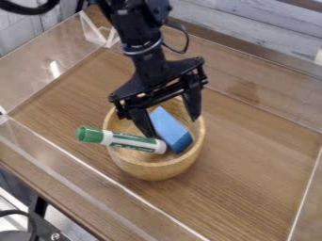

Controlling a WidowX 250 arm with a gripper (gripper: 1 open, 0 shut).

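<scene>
A wooden bowl [156, 168] holds a blue block [172, 132] and a white tube with a green cap [117, 139], whose capped end lies over the bowl's left rim. My black gripper [157, 96] hangs over the back of the bowl, above the blue block. I cannot tell clearly how wide its fingers stand or whether anything is between them.
The wooden table [246, 169] is clear to the right and in front of the bowl. Pale edges border it at left and right, with white boards at the back right. Dark cables show at the lower left.
</scene>
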